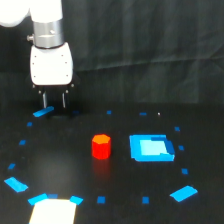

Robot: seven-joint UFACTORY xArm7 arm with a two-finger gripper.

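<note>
My white gripper (pixel 54 99) hangs at the upper left, its two thin dark fingers pointing down and standing apart. The gap between them looks empty. A red block (pixel 101 147), roughly hexagonal in outline, sits on the black table near the middle, to the right of the gripper and nearer the camera. Right of the block lies a blue square tray (pixel 134 147) with a pale area (pixel 154 147) in its middle; whether that is its floor or something in it, I cannot tell.
Blue tape pieces (pixel 15 184) and small blue marks dot the black table. A cream-coloured object (pixel 53 212) is cut off by the bottom edge at lower left. Bare table separates gripper, block and tray. A dark curtain (pixel 150 50) hangs behind.
</note>
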